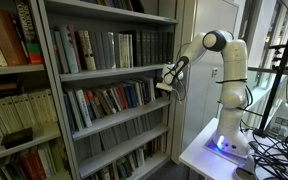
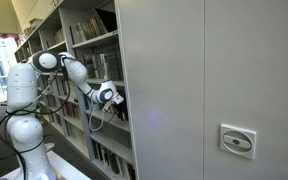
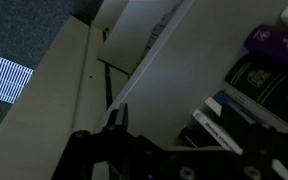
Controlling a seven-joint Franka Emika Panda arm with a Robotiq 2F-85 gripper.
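Note:
My gripper (image 1: 163, 86) is open at the right end of the bookcase, near the middle shelves. In exterior view 2 the gripper (image 2: 119, 103) reaches in front of the shelf openings, just left of the tall grey panel. Dark fingers (image 3: 117, 119) show along the bottom of the wrist view, spread apart with nothing visible between them. To their right stand a purple book (image 3: 274, 43), a black book (image 3: 266, 84) and a white-and-blue spine (image 3: 215, 130). The lower ends of these books are partly hidden by the gripper.
A pale shelf board (image 3: 169, 80) crosses the wrist view close to the fingers. Rows of books (image 1: 109, 103) fill much of the grey bookcase. A white table (image 1: 206, 160) carries the arm's base, and loose cables (image 1: 276, 158) lie beside it.

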